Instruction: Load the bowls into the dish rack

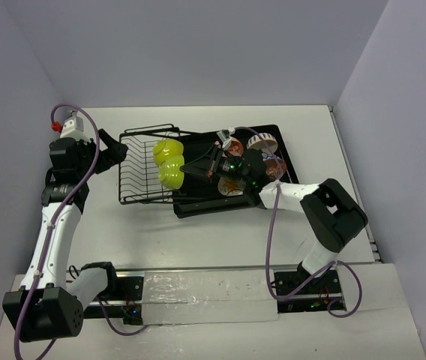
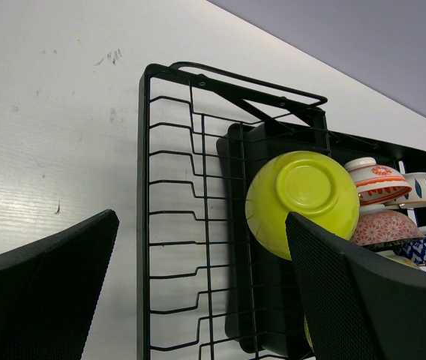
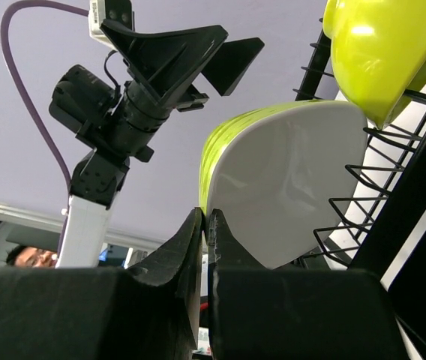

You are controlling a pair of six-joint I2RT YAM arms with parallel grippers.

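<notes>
My right gripper is shut on the rim of a green bowl (image 3: pixel 280 176) with a pale inside. In the top view this bowl (image 1: pixel 171 172) is tilted in the dish rack (image 1: pixel 134 196), just below another green bowl (image 1: pixel 166 148). That upper bowl (image 2: pixel 303 199) shows its base in the left wrist view, resting at the rack's wires. My left gripper (image 1: pixel 116 145) stands open at the rack's left side, nothing between its fingers.
A black tray (image 1: pixel 213 209) behind the rack's right part holds several patterned bowls (image 2: pixel 378 234) on the right. The white table (image 1: pixel 220 240) is clear in front; grey walls stand around it.
</notes>
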